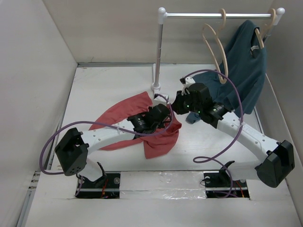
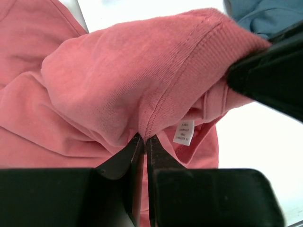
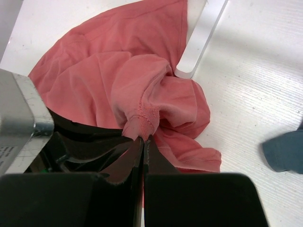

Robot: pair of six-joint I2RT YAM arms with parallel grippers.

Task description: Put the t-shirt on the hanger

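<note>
The red t-shirt lies on the white table, bunched up toward its right end, where a fold with a white label is raised. My left gripper is shut on that fabric. My right gripper is also shut on a pinch of the shirt, close beside the left one; its dark fingertips show at the upper right of the left wrist view. Wooden hangers hang from the rail above.
A metal rack stands at the back, its post behind the shirt. A teal garment hangs at its right and drapes onto the table. The front right part of the table is clear.
</note>
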